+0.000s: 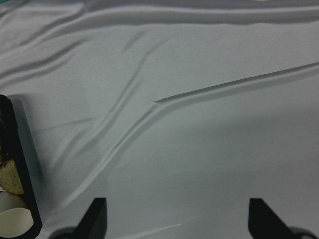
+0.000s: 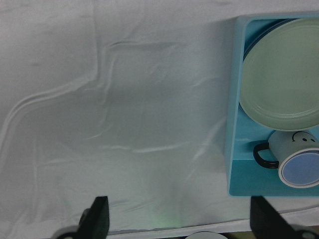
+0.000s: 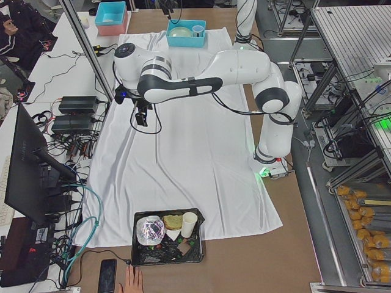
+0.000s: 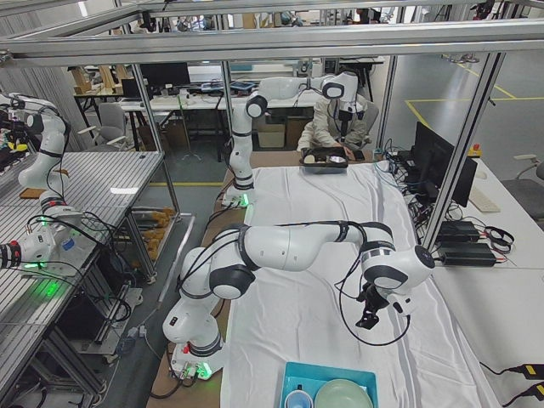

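Observation:
My left gripper [image 3: 142, 118] is open and empty above the white cloth [image 3: 183, 165], short of the black tray [image 3: 200, 250], which holds a foil-coloured round item [image 3: 150, 229], a yellow spongy piece [image 3: 172, 221] and a white cup [image 3: 189, 224]. My right gripper [image 4: 371, 311] is also open and empty, over cloth beside the blue bin [image 2: 232, 129]. In that bin lie a pale green plate [image 2: 281, 74] and a mug [image 2: 299, 164] with a smiling face, standing upright.
A monitor [image 3: 27, 165], black boxes and cables line one side of the cloth; a metal bench [image 3: 348, 36] stands on the other. A phone [image 3: 107, 274] and a person's hand [image 3: 131, 281] are beside the tray. The middle cloth is clear.

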